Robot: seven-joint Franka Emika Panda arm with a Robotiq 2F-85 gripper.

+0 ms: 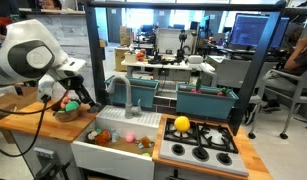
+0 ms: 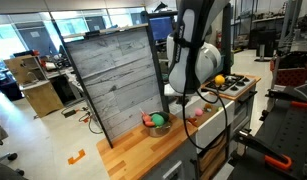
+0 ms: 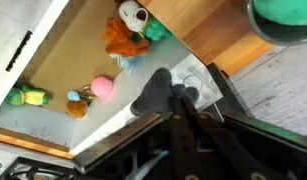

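My gripper is shut on a small dark grey soft-looking thing, whose exact kind I cannot tell. In the wrist view it hangs over the edge of the sink. A metal pot stands on the wooden counter left of the sink, with a green thing and something pink inside. The pot shows only partly at the wrist view's upper right corner, apart from my fingers. Several small colourful toys lie in the sink, among them an orange plush and a green one.
A faucet rises behind the sink. To the right is a stove with a yellow ball on it. Blue bins hang at the back. A dark upright post stands close to the arm.
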